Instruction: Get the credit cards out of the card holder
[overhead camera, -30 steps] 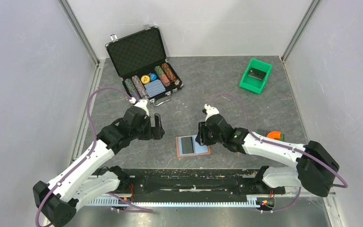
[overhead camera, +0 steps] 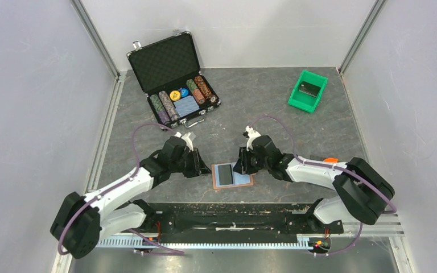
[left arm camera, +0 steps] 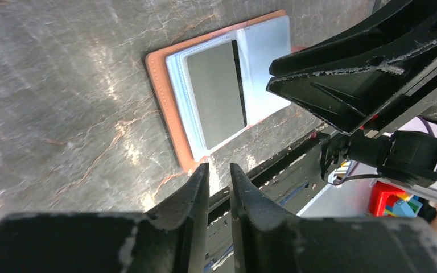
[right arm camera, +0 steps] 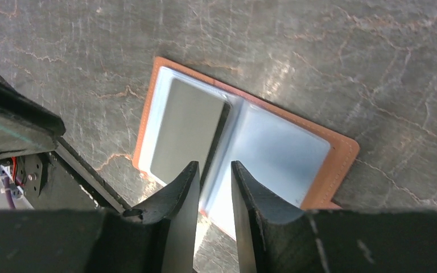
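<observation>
The card holder (overhead camera: 247, 184) lies spread flat on the grey table, brown-edged, with a pale blue inside. In the left wrist view, a dark grey panel (left arm camera: 213, 94) fills one half of the holder, with a black strip along its inner side; whether this is a card or a pocket I cannot tell. My left gripper is part open and empty, close to the holder's left edge. Part open too, my right gripper hovers over the holder's right half, nothing between its fingers. No separate loose card shows.
An open black case (overhead camera: 165, 63) with poker chips stands at the back left. At the back right is a green basket (overhead camera: 302, 106) holding a dark flat object. An orange item (overhead camera: 330, 160) lies by the right arm. The table between is mostly clear.
My left gripper has swung right and down toward the holder, its fingers much closer together. The holder has stayed in place.
</observation>
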